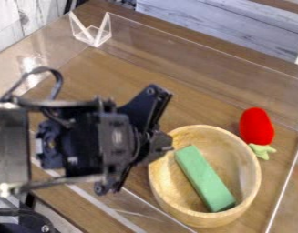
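The black gripper (pixel 155 144) is at the left of the wooden bowl (pixel 176 196), its tip near the bowl's left rim. It is shut, and I see nothing between its fingers. A green block (pixel 206 177) lies inside the bowl, slanting from upper left to lower right. A red plush vegetable (pixel 257 126) with pale green leaves lies just behind the bowl to the right, outside it.
A clear-walled tray surrounds the wooden surface (pixel 151 64), with a clear bracket (pixel 93 32) at the back left corner. The middle and back of the surface are clear.
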